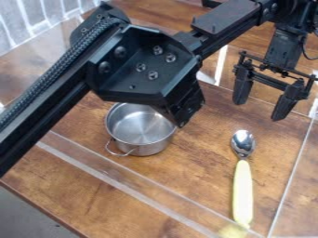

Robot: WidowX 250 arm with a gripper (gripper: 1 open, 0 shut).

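Observation:
My gripper (261, 97) is at the upper right, its two black fingers spread apart over the wooden table with nothing visible between them. Below it lies a spoon (243, 167) with a metal bowl and a long pale yellow handle, pointing toward the front. A steel pot (139, 132) with wire handles stands at the centre left, partly hidden behind the large black arm housing that crosses the upper left of the view.
The wooden table (137, 195) has clear room at the front left and around the spoon. Clear strips cross its surface. A white slatted object (44, 23) is at the back left.

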